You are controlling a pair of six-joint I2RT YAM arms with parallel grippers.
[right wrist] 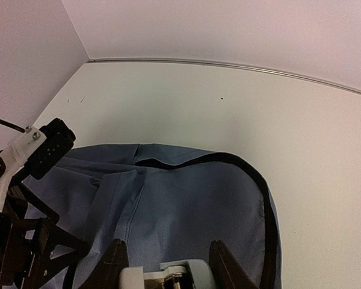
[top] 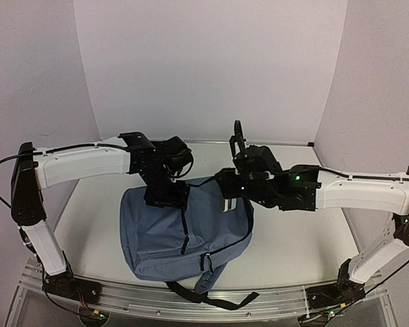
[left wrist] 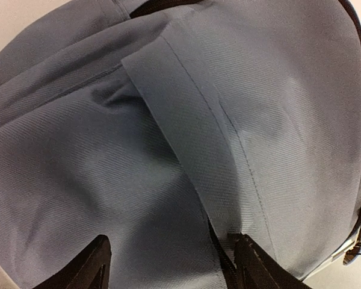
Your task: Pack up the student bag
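The blue-grey student bag [top: 157, 238] lies flat on the table, its straps toward the front edge. Over its upper middle hovers my left gripper [top: 167, 199], beside the black pocket zip [top: 185, 240]. In the left wrist view, the left gripper stands open above the cloth, its right finger [left wrist: 253, 262] close to the pocket's flap [left wrist: 195, 126]; whether they touch is unclear. My right gripper is shut on a small white and grey item [right wrist: 197, 271], held above the bag's upper right. In the top view this item [top: 228, 204] hangs below the fingers.
A black strap [top: 218, 300] hangs over the metal front rail [top: 143, 293]. Bare white table [top: 293, 238] lies on both sides of the bag and behind it. The two grippers are close together over the bag. Walls enclose the back and sides.
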